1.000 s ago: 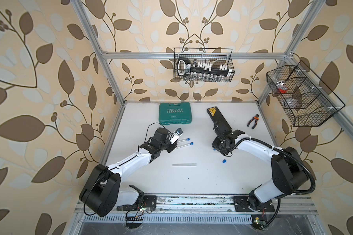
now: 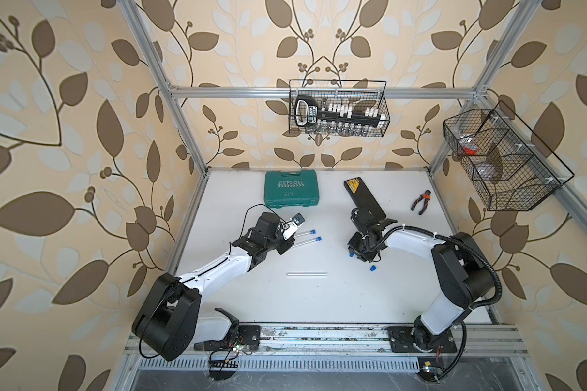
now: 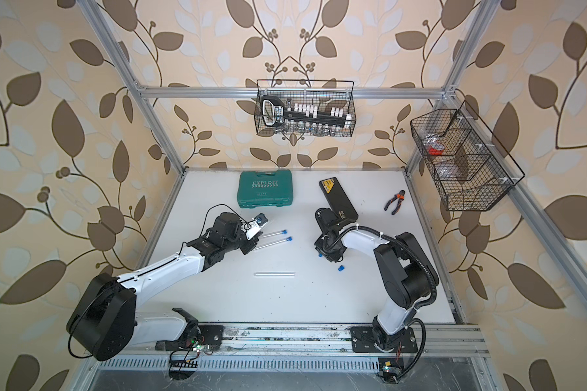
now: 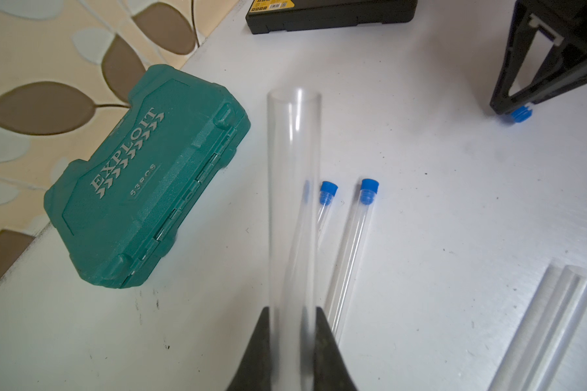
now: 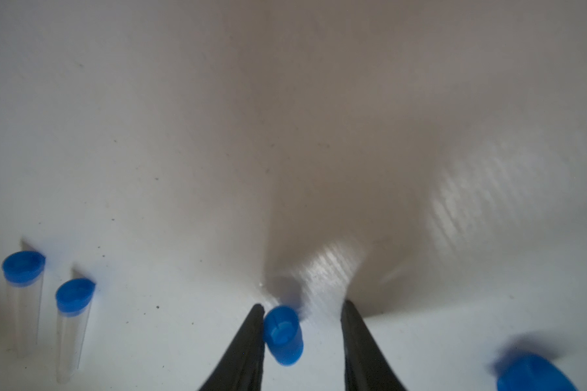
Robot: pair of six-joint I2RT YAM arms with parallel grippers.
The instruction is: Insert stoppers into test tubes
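My left gripper is shut on a clear, empty test tube, its open mouth pointing up and away in the left wrist view. Over the right part of the table, my right gripper stands part open. Between its fingers is a blue stopper, close against the left one, with a gap to the other; whether they touch is unclear. A second loose blue stopper lies at the lower right of the right wrist view. Two tubes with blue stoppers in them lie beneath the held tube.
Clear tubes without stoppers lie together on the front middle of the table. Toward the back sit a green case and a black box, the latter close behind the right arm. Pliers lie at right. The front right table is clear.
The right gripper has shifted a little left and toward the front of the table. The left arm with its tube has stayed still.
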